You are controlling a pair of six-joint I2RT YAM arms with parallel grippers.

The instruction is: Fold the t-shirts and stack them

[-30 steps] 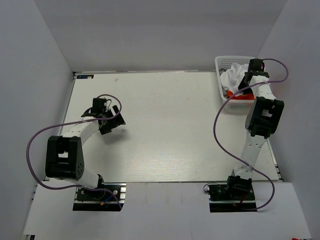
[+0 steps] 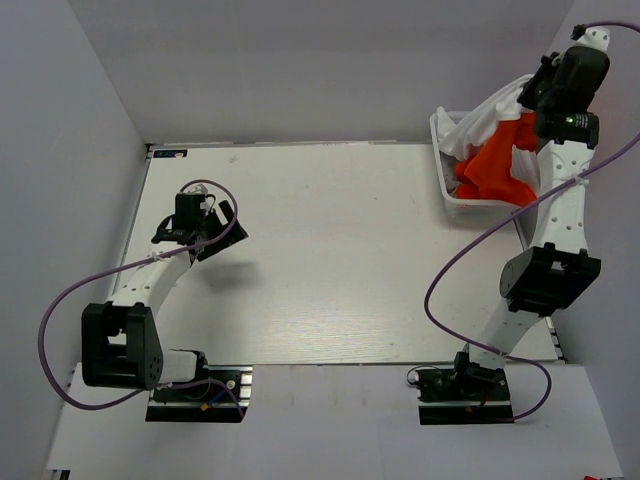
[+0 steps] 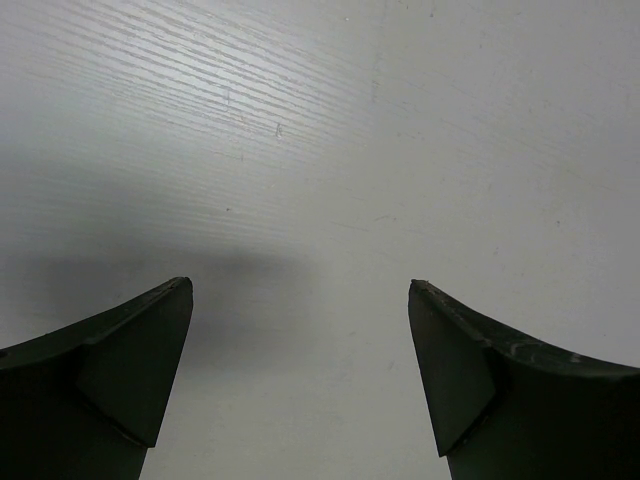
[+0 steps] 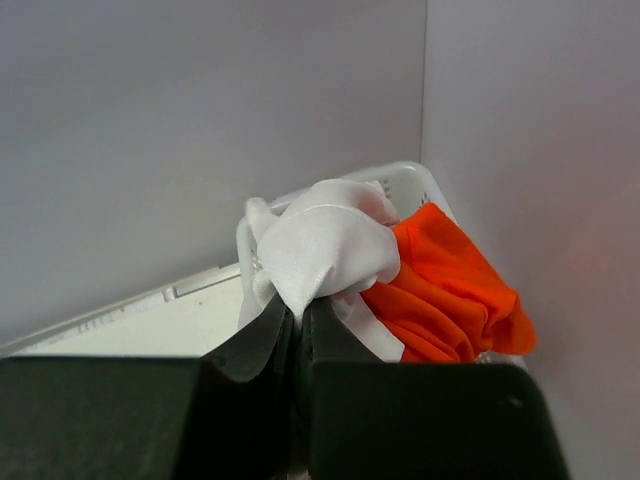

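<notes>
My right gripper is shut on a white shirt [image 4: 325, 240], which it holds raised at the upper right, stretching up out of the white basket [image 2: 448, 200]. An orange shirt [image 2: 490, 172] hangs over the basket along with it, also visible in the right wrist view [image 4: 445, 280]. My left gripper stands open over bare table at the left, nothing between its fingers.
The white table [image 2: 330, 250] is empty across its middle. Walls border the back and both sides, the right one close beside the basket and my right arm.
My right gripper has risen and moved right, drawing the white shirt upward and showing more orange cloth beneath. The left arm has shifted slightly toward the front.
</notes>
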